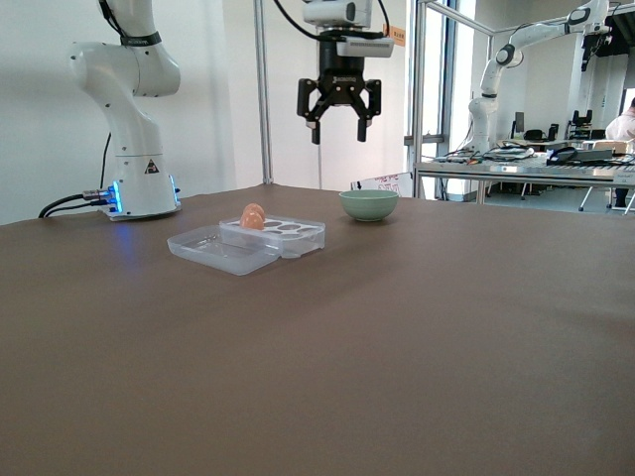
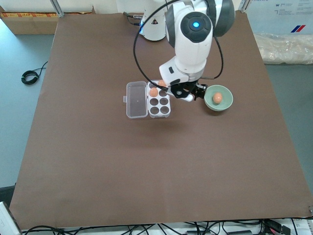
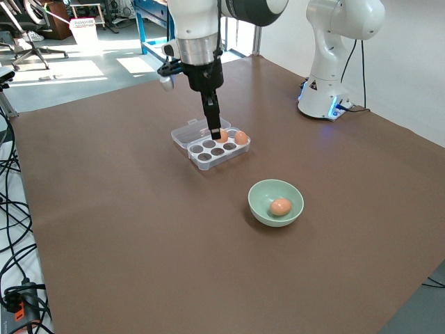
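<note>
An open clear plastic egg box [image 2: 137,100] [image 1: 222,251] [image 3: 219,152] holds two brown eggs [image 2: 153,92] [image 1: 252,221] [image 3: 240,138] in its white tray. A mint-green bowl [image 2: 218,104] [image 1: 368,206] [image 3: 268,216] with one egg [image 2: 217,98] [image 3: 280,207] inside stands beside it. My gripper [image 1: 339,119] hangs in the air above the area between box and bowl, nearer the bowl in the left view. In the top view its black fingers stand apart with nothing between them.
My own white arm base [image 1: 139,188] [image 3: 321,99] stands at the table's back. The brown table [image 2: 156,171] is clear across its front and middle. Cables lie along the near edge, off the table.
</note>
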